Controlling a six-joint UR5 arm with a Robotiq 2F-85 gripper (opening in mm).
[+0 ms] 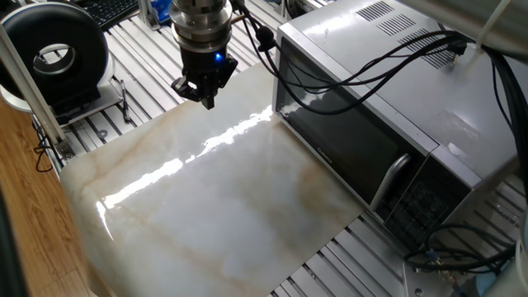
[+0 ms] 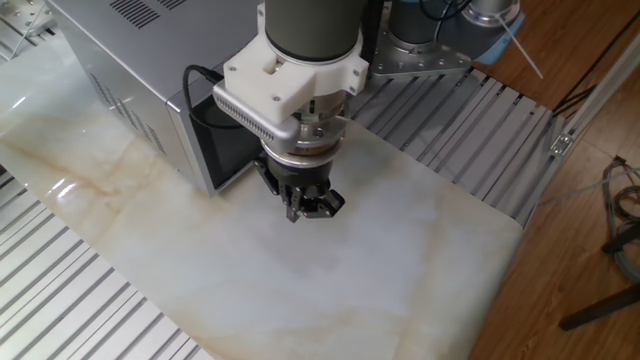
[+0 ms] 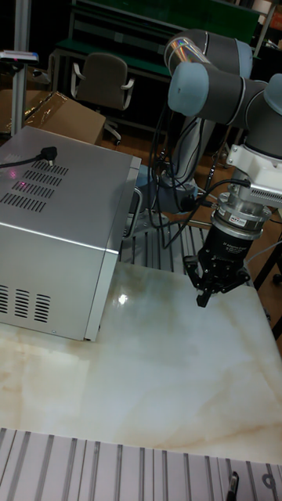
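My black gripper (image 1: 208,102) hangs above the marble-patterned board, near its far edge in exterior view 1. Its fingertips look drawn together below the flared knuckles, and nothing shows between them. In exterior view 2 the gripper (image 2: 305,213) is just beyond the front corner of a silver microwave (image 2: 150,60), clear of it. The microwave's dark door (image 1: 338,132) is closed, with its handle (image 1: 390,182) towards the right. From exterior view 3, the gripper (image 3: 204,299) appears right of the microwave (image 3: 63,234), with bare board underneath.
The marble board (image 1: 214,206) is empty, leaving wide free room before the microwave. Black cables (image 1: 355,99) loop from the arm across the microwave's front and top. A round black device (image 1: 56,58) stands at the far left, on the slotted metal table (image 1: 147,54).
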